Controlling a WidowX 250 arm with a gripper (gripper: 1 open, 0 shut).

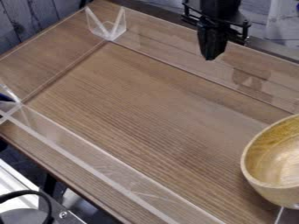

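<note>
My black gripper point(212, 45) hangs at the top right of the camera view, over the far part of a wooden tray floor, pointing down. Its fingers are shut together, with nothing visible between them. A light wooden bowl point(274, 166) stands at the right edge, cut off by the frame, well below and to the right of the gripper.
The wooden floor point(140, 122) is bare across the middle. Clear plastic side walls and corner pieces point(107, 26) border it at left, back and front. Dark equipment and cables lie outside at the bottom left.
</note>
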